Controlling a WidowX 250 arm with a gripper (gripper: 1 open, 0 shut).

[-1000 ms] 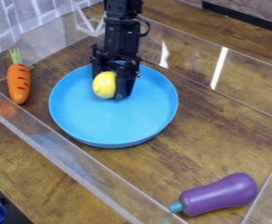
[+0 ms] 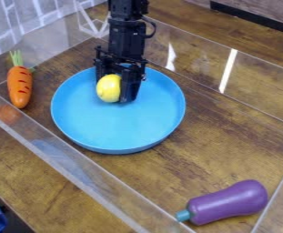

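Note:
A yellow round object (image 2: 108, 88) rests on the left-back part of a blue plate (image 2: 118, 124). My black gripper (image 2: 118, 78) is lowered over it from the back, its fingers reaching down around the yellow object and partly hidden by it. Whether they are closed on it I cannot tell.
An orange toy carrot (image 2: 21, 88) lies left of the plate. A purple toy eggplant (image 2: 225, 202) lies at the front right. Clear side walls border the wooden surface (image 2: 210, 136), which is bare right of the plate.
The scene looks the same as a second ago.

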